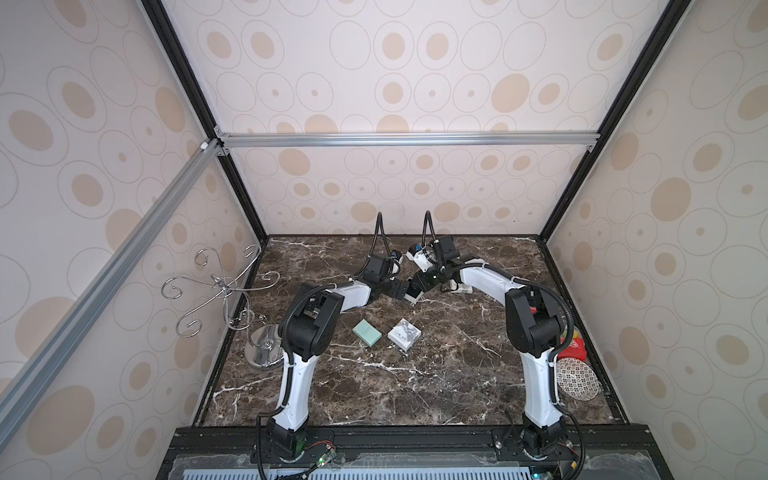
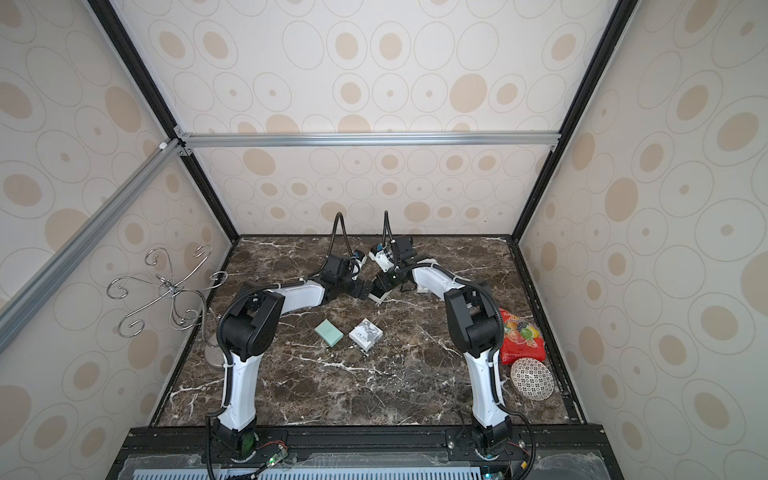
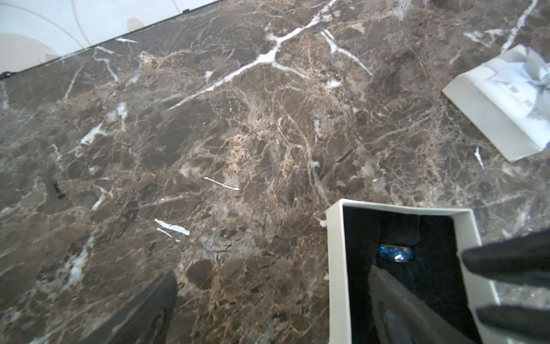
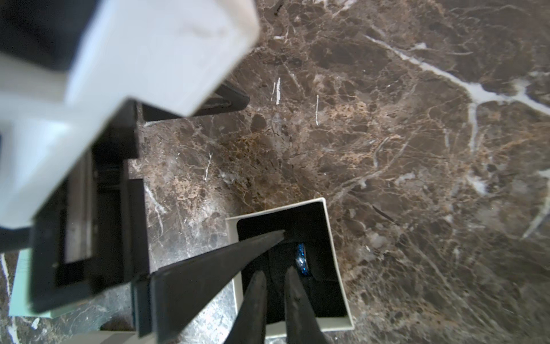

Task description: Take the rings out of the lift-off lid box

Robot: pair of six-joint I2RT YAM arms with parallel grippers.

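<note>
The open box [image 3: 337,269] has white walls and a black lining, and stands on the marble table between my two grippers. One ring [image 4: 302,259], blue and glittering, sits in the lining; I cannot see another. My left gripper is open around the box's left wall, one finger outside and one reaching over the black inside. My right gripper is over the box from the other side, shut, its fingertips close together and apart from the ring. Nothing shows between them. A white box part with a silver ribbon print [image 3: 498,103], perhaps the lid, lies to the right.
Nearer the front lie a mint green box [image 1: 367,333] and a white patterned box [image 1: 405,335]. A wire stand [image 1: 220,284] is at the left, a red packet [image 2: 521,340] and a lace mat [image 2: 532,379] at the right. The front middle of the table is clear.
</note>
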